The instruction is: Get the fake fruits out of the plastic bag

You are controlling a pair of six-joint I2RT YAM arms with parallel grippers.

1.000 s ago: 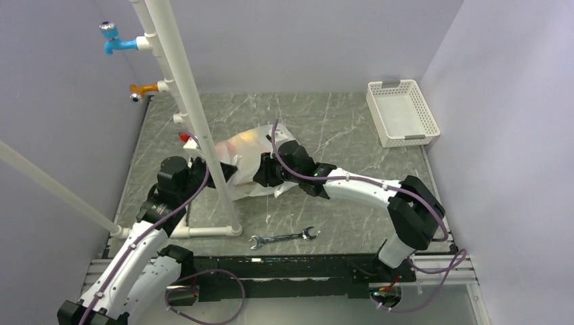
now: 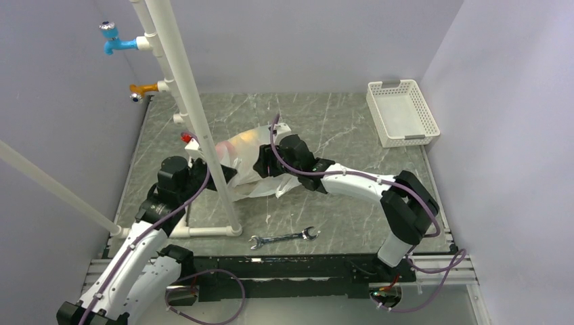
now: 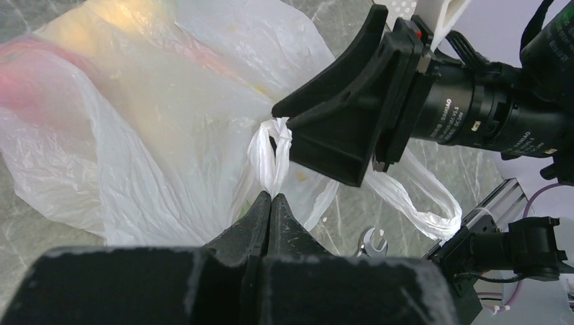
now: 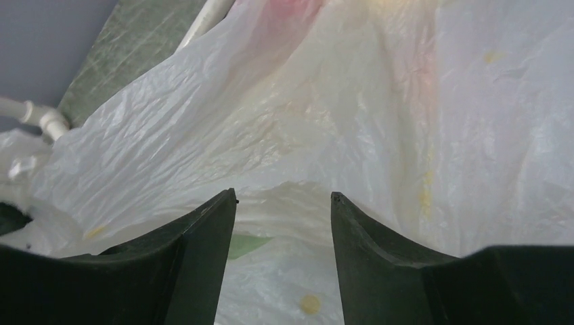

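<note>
The translucent white plastic bag (image 2: 250, 177) lies on the table, with blurred yellow and red fruits (image 3: 125, 17) showing through its film. My left gripper is shut on one twisted handle (image 3: 271, 159) of the bag, which rises in a small loop from its fingertips. My right gripper stands open over the bag, with no fold visibly pinched between its fingers. A second handle (image 3: 430, 213) hangs loose beneath the right gripper in the left wrist view. Film covers most of the fruits, so their shapes are unclear.
An empty white basket (image 2: 405, 139) stands at the back right. A wrench (image 2: 283, 237) lies near the front edge. White pipes (image 2: 196, 115) with blue and orange taps rise on the left, close to my left arm. Bare table lies between bag and basket.
The right gripper has shifted slightly toward the back over the bag. The left arm stays in place.
</note>
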